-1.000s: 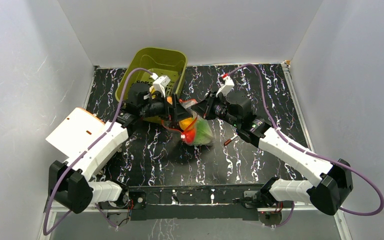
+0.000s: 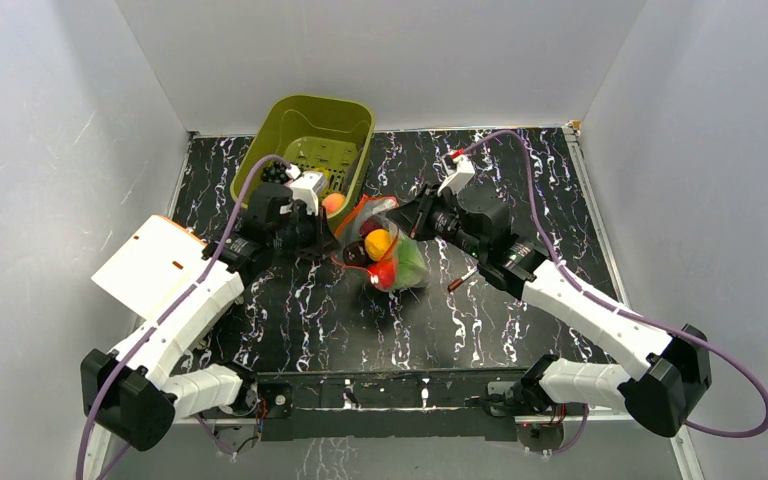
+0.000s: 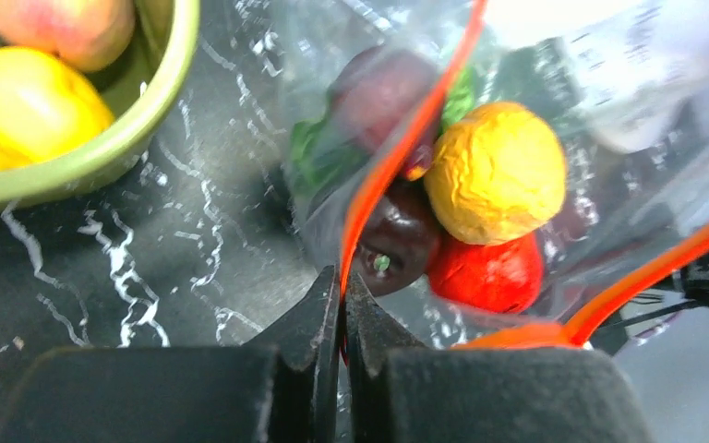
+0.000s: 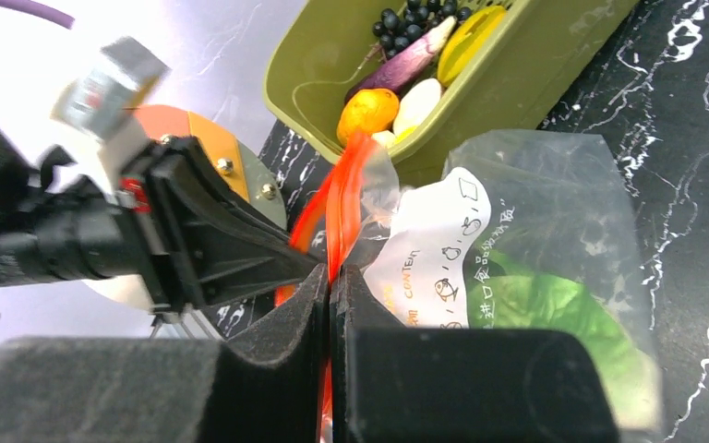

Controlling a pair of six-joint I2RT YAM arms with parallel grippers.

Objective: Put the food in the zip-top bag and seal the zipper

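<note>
The clear zip top bag [image 2: 405, 270] with orange zipper stands open on the marble table, holding a yellow fruit [image 3: 494, 171], a red piece [image 3: 485, 275], a dark eggplant-like piece [image 3: 392, 240], a purple piece and greens. My left gripper is shut on the orange zipper edge at the bag's left. My right gripper is shut on the zipper edge on the opposite side. The bag's white label [image 4: 429, 249] shows in the right wrist view.
An olive bin [image 2: 310, 110] behind the bag holds grapes, an eggplant and fruit. A white board [image 2: 140, 260] lies at the left. A red-handled pen [image 2: 460, 281] lies right of the bag. The table's right side is mostly clear.
My left gripper has pulled back from over the bag toward the left and front, uncovering more of its contents. My right arm has moved only slightly.
</note>
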